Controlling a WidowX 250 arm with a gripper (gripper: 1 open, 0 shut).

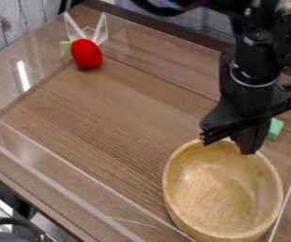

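My black gripper (247,140) hangs over the back rim of a large yellow bowl (224,197) at the lower right, its fingertips shut. A small green block (273,129) lies just right of the gripper, partly behind it. The bowl looks empty.
A red object (88,55) with a white, ear-like piece and a bit of green stands at the back left. The middle and left of the wooden table (85,128) are clear, with its edge along the lower left.
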